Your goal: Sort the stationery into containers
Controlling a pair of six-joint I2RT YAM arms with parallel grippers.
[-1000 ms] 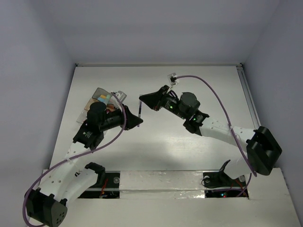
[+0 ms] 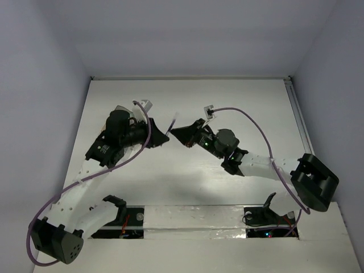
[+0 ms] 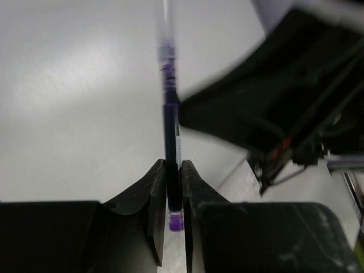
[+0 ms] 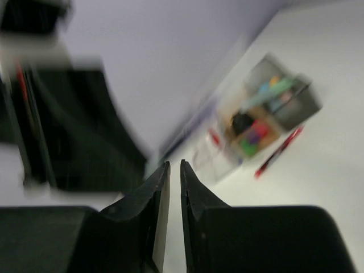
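My left gripper is shut on a slim dark pen [image 3: 172,128] with a purple end. The pen rises from the fingers, its upper end blurred in the left wrist view; in the top view it leans to the right. My right gripper [image 2: 172,131] is close beside the pen in the top view. A narrow gap parts its fingers [image 4: 196,196] in the right wrist view, with nothing seen between them. Blurred and dark, the right gripper reaches the pen's edge in the left wrist view; whether they touch I cannot tell.
Containers stand at the left, mostly behind the left arm from above. The right wrist view has a grey bin [image 4: 301,105], a wooden compartment [image 4: 270,139] with colourful items and a clear tray [image 4: 222,168]. A red-and-black pen [image 4: 278,152] lies beside them. Mid-table is clear.
My right gripper has come down in the top view, from the pen's upper end to lower along it. The left gripper has shifted slightly up, and the pen tilts more to the right.
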